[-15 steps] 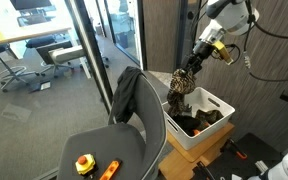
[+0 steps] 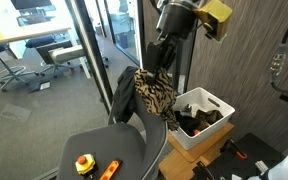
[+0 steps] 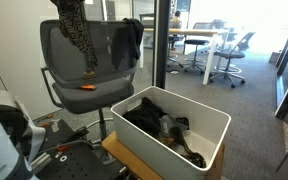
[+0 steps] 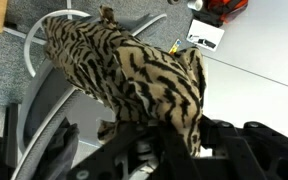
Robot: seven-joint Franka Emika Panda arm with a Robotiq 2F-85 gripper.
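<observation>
A tiger-striped brown and black cloth (image 2: 156, 94) hangs from my gripper (image 2: 166, 66), which is shut on its upper part. In exterior view 1 it hangs in front of the chair's backrest (image 2: 152, 132), left of the white bin (image 2: 202, 116). The wrist view shows the cloth (image 4: 119, 62) bunched at the fingers and spreading to the upper left, covering much of the chair. In exterior view 2 the cloth (image 3: 76, 35) dangles at the upper left before the chair; the gripper is out of that frame.
Dark clothes (image 3: 164, 112) lie in the white bin on a wooden surface (image 3: 134, 160). A dark garment (image 2: 124, 92) drapes over the chair's backrest. On the seat (image 2: 96, 148) sit a yellow and red toy (image 2: 85, 163) and an orange-handled item (image 2: 110, 170).
The arm has carried the cloth up out of the bin area and leftward, toward the chair. The dark garment and the seat items have stayed put.
</observation>
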